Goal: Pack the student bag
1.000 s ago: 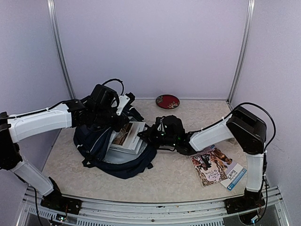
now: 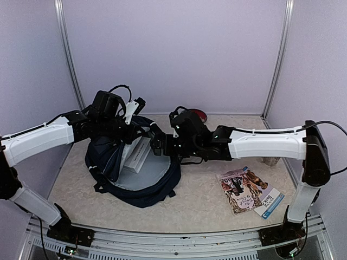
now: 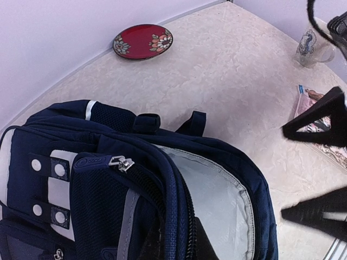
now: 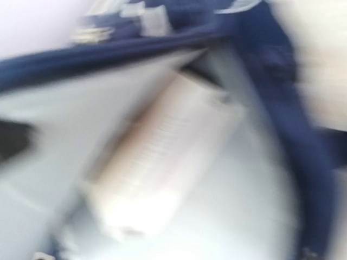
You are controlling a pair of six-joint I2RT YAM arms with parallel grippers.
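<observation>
The dark blue student bag lies on the table at left, its mouth held apart to show a pale grey lining. Around the zippered edge of its front flap, my left gripper is shut. A white book or box rests tilted inside the bag; the right wrist view shows the same white book, blurred by motion. Over the bag's right side my right gripper is open, empty, its fingers clearly apart and clear of the book.
Two magazines, one a floral-looking booklet, the other a blue-edged book, overlap at the right. A red plate lies at the back, and a mug stands by the right wall. The front middle of the table is bare.
The white book has sunk deeper into the bag. My right gripper has backed away from the book, leaving it inside the bag. The left arm shifted slightly left, keeping the flap.
</observation>
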